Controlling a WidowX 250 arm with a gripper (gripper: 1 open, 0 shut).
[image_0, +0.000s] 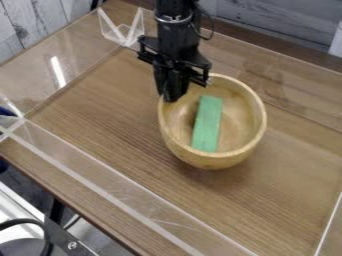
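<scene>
My black gripper (174, 80) reaches down from the top centre onto the left rim of a round tan bowl (238, 134), shut on it. The fingertips are dark and partly overlap the rim. Inside the bowl lies a long green block (207, 124), running roughly front to back.
The wooden table (120, 170) is mostly clear around the bowl, with free room left, right and in front. Clear plastic panels run along its left and front part. Black cables (40, 235) hang at the lower left corner, past the table's edge.
</scene>
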